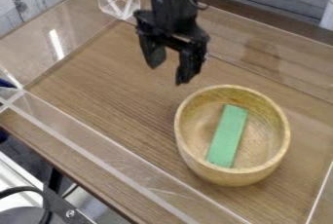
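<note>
My gripper (169, 57) hangs at the end of the dark arm in the upper middle, above the bare table, up and to the left of a round tan bowl (267, 111). Its fingers are dark and blurred, and they are open. A green rectangular block (225, 134) lies inside the bowl, lengthwise toward the front.
A clear plastic object (117, 2) stands near the back left. Cables lie at the lower left corner, and a transparent strip runs along the left side of the wooden table (97, 111). The left and middle of the table are otherwise clear.
</note>
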